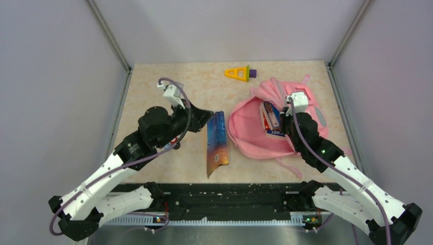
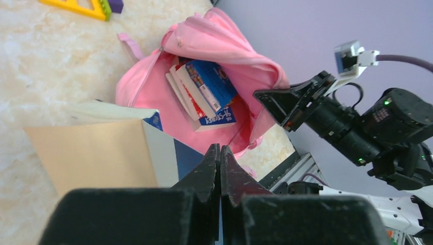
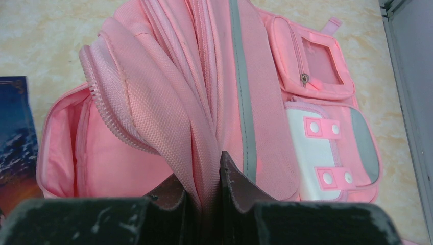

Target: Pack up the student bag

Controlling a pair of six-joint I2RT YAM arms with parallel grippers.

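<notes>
My left gripper [image 1: 207, 115] is raised, shut on the thin edge of a book [image 1: 217, 143] with a blue-and-orange cover, which hangs below it; cream pages and cover [image 2: 92, 153] show in the left wrist view. The pink backpack [image 1: 250, 138] lies open at the right, holding several books [image 1: 270, 117] [image 2: 204, 89]. My right gripper [image 1: 285, 115] is shut on the bag's upper flap [image 3: 168, 117], pink fabric bunched between its fingers.
A yellow toy with a purple end [image 1: 236, 72] lies at the back centre. The table [image 1: 168, 87] is clear at back left. Small items are partly hidden under the left arm. Walls and rails border both sides.
</notes>
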